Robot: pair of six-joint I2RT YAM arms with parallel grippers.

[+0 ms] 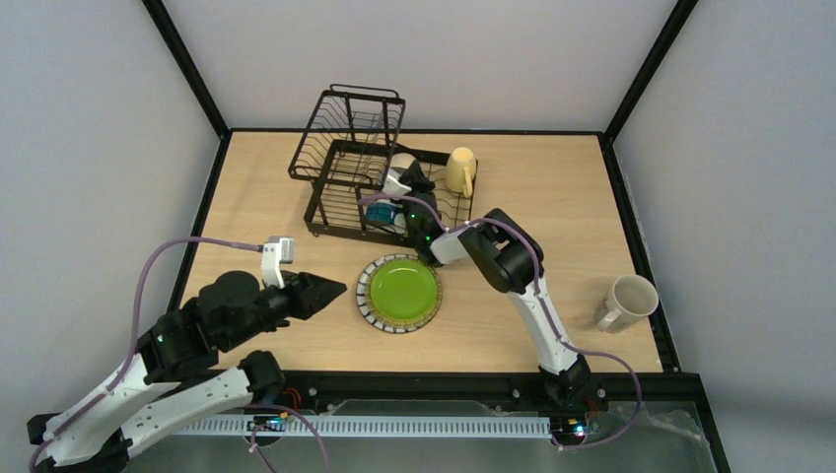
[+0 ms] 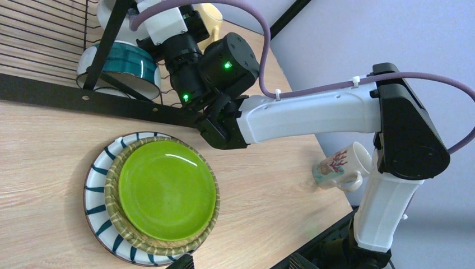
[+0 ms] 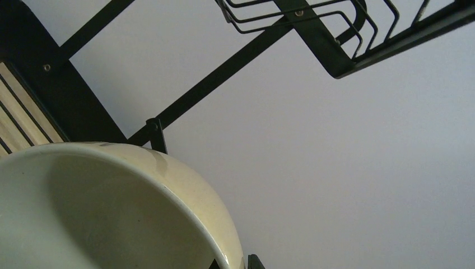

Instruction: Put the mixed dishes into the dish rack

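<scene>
My right gripper is shut on the rim of a cream bowl (image 3: 140, 207), one fingertip inside and one outside. In the top view the bowl (image 1: 402, 161) shows only partly, behind that gripper and over the lower rack. A teal-and-white bowl (image 2: 126, 66) and a yellow mug (image 1: 460, 170) are in the black dish rack (image 1: 360, 235). In front of it, a green plate (image 1: 404, 291) lies on a woven-rimmed plate over a blue-striped white plate (image 2: 95, 193). My left gripper stands open and empty, left of this stack.
A white mug with a coral picture (image 1: 626, 303) stands alone at the table's right edge. The rack's raised upper basket (image 1: 345, 133) overhangs the left half. The right forearm crosses the table between the plates and that mug.
</scene>
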